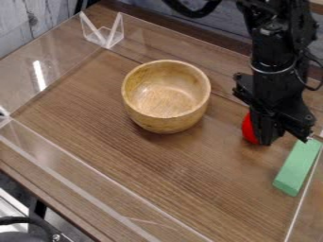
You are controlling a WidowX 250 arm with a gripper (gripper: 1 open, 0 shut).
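Note:
My black gripper is at the right of the camera view, low over a red object that is mostly hidden behind it. Whether the fingers are closed on it I cannot tell. A green block lies on the wooden table just below and right of the gripper, apart from its fingertips.
A round wooden bowl sits left of the gripper. A small clear V-shaped plastic piece is at the upper left. The left and lower parts of the table are clear.

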